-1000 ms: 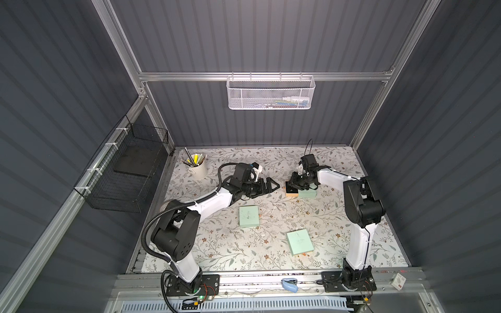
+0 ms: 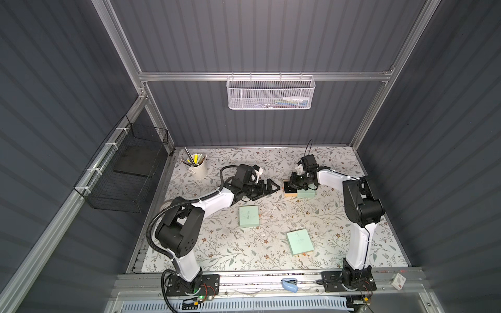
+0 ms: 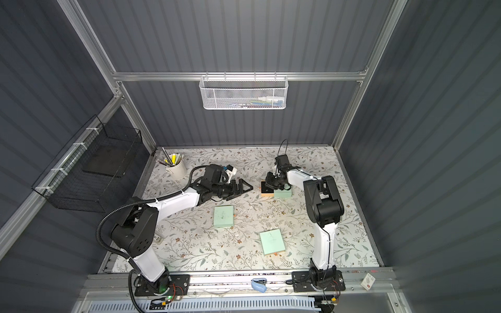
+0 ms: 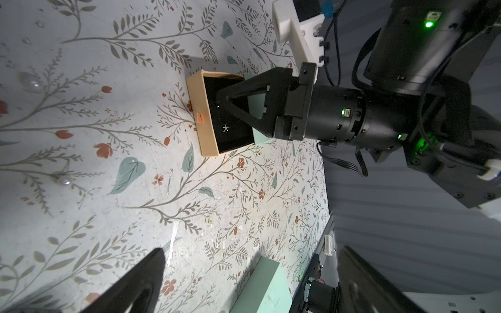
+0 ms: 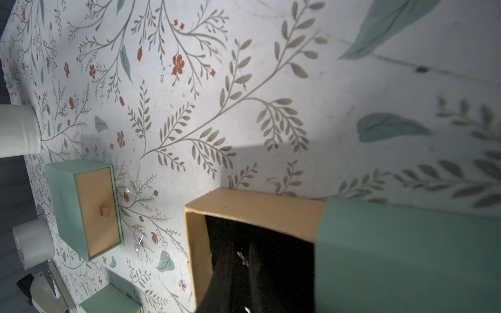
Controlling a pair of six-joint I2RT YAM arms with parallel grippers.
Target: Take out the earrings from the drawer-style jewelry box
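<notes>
The mint jewelry box point(image 5: 407, 250) has its tan drawer point(image 5: 261, 206) pulled out, showing a black lining. A small silver earring point(image 5: 242, 257) shows between the dark fingertips of my right gripper, which are a narrow gap apart; whether they touch it I cannot tell. Another bright bit shows at the bottom edge of that view. In the left wrist view a star-shaped earring point(image 4: 225, 127) lies on the lining, near the right gripper's fingers point(image 4: 242, 89). My left gripper is wide open and empty, left of the drawer.
Two other mint boxes, a left one point(image 2: 249, 216) and a front one point(image 2: 300, 242), stand nearer the front. A pen cup point(image 2: 197, 169) sits at the back left. Small clear bits lie on the table. There is bare table left of the drawer.
The box and drawer have shifted very slightly left, with the right gripper staying over them. The left arm has moved a little, its gripper still open.
</notes>
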